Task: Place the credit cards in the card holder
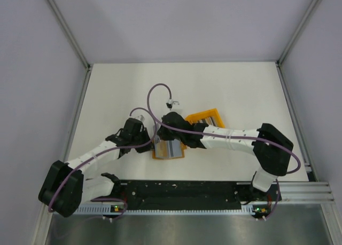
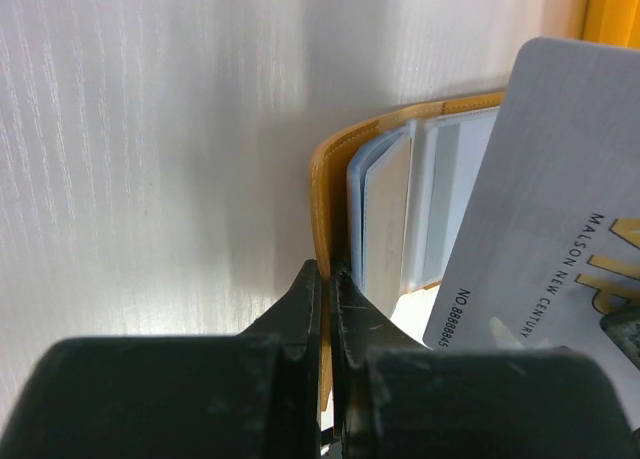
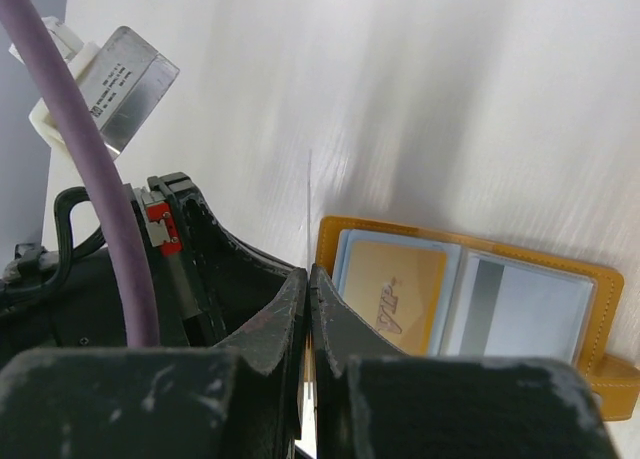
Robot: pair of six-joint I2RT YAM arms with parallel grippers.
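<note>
The brown card holder [image 1: 177, 157] lies open near the table's middle, with cards in its pockets. My left gripper is shut on its thin stitched edge [image 2: 321, 199]. A grey card [image 2: 540, 199] with printed lettering stands up beside the holder in the left wrist view. Seen edge-on in the right wrist view, that grey card [image 3: 309, 214] is a thin upright line running into my right gripper, which is shut on it. The card's edge is close to the holder's left side; whether it enters a pocket cannot be told.
An orange-yellow tray [image 1: 216, 114] with several cards stands behind and to the right of the holder. White table [image 1: 128, 85] is free at the back and far right. The two arms are close together over the holder.
</note>
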